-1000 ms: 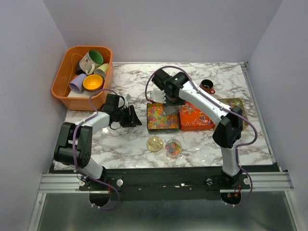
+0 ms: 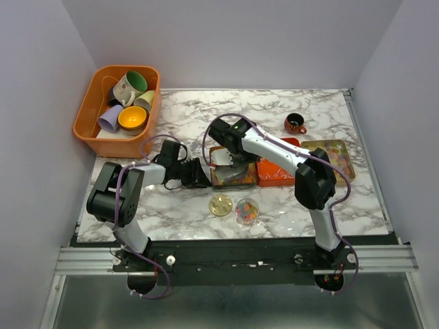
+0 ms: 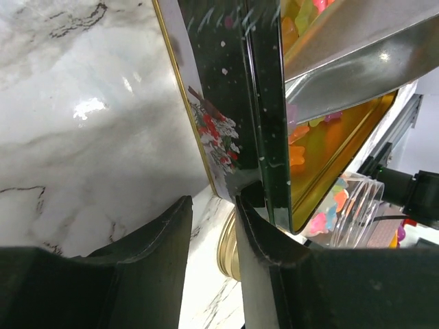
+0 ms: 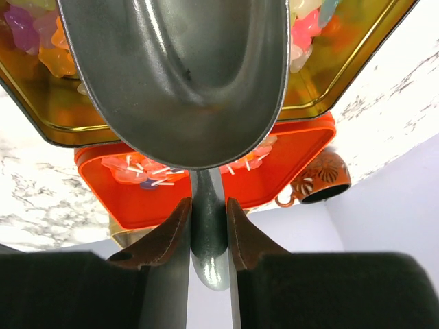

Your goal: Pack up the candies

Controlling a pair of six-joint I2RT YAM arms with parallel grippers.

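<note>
The open tin [image 2: 234,186] stands mid-table, holding colourful gummy candies [image 4: 58,62]. My right gripper is shut on the handle of a grey metal scoop [image 4: 178,75], whose bowl hangs over the tin; the arm hides much of this in the top view. At the tin's left side is my left gripper, its fingers parted and right by the tin's near corner. They do not straddle the wall. A clear jar [image 2: 247,211] with some candies in it is in front of the tin, beside a gold lid [image 2: 220,205].
Right of the tin sits a red container [image 4: 158,199] of wrapped candies. Another gold tin [image 2: 337,152] lies farther right, with a brown mug [image 2: 295,123] behind. An orange bin [image 2: 84,122] of cups occupies the back left. Front left marble is clear.
The scoop moved slightly left over the tin, the right arm lowering toward it. My left gripper came rightward and toward the front, up to the tin's left side.
</note>
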